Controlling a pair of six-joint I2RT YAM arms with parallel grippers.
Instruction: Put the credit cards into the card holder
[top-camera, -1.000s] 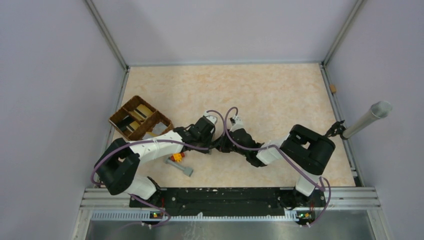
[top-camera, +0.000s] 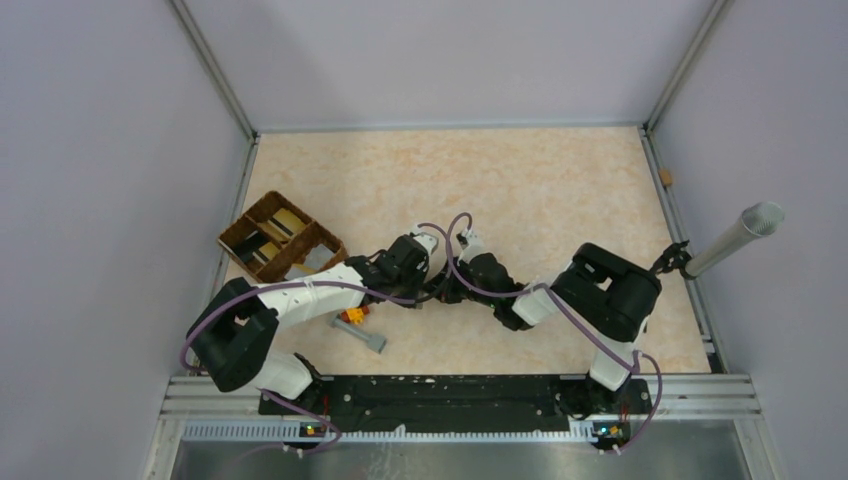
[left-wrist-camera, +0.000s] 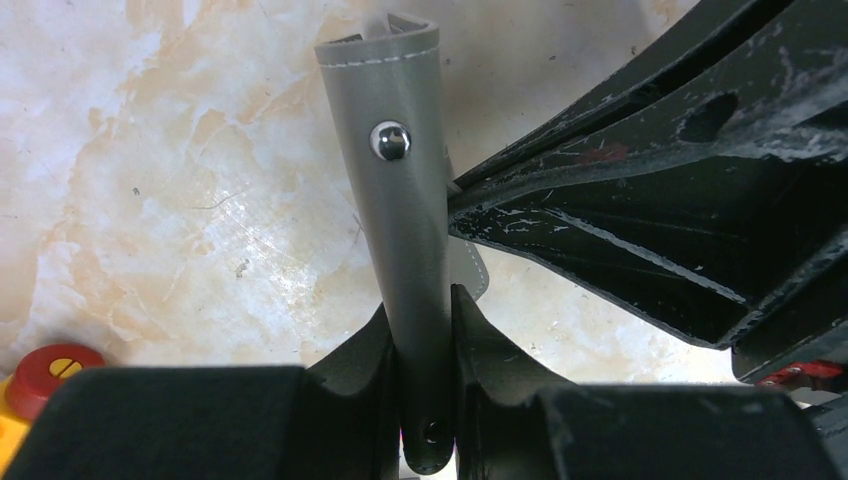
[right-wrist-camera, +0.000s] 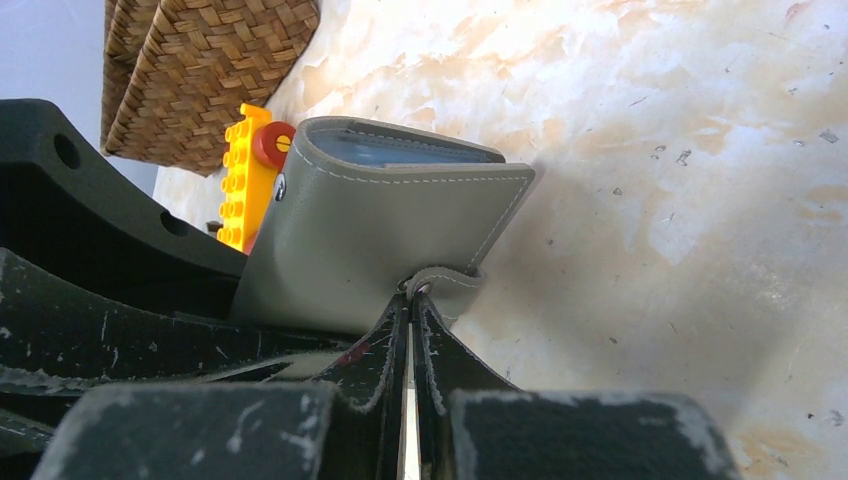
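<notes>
A grey-green card holder (left-wrist-camera: 395, 200) with a silver snap stands between the two arms, my left gripper shut on it across its folded spine. Seen from the right wrist, the holder (right-wrist-camera: 370, 230) is folded, with bluish clear plastic inside its top opening. My right gripper is shut, its tips against the small strap tab (right-wrist-camera: 447, 282) at the holder's edge; whether the tab is pinched between them cannot be told. Card-like yellow and dark pieces (top-camera: 287, 220) lie in the basket. No loose credit card shows between the grippers.
A woven basket (top-camera: 278, 197) with compartments stands at the left. Near the left arm lie a yellow and red toy block (top-camera: 354, 315) and a grey hammer-shaped piece (top-camera: 374, 341). The table's middle back and right are clear.
My right arm has shifted very slightly, its elbow moving a little to the left and up in the top view. The left arm looks almost still.
</notes>
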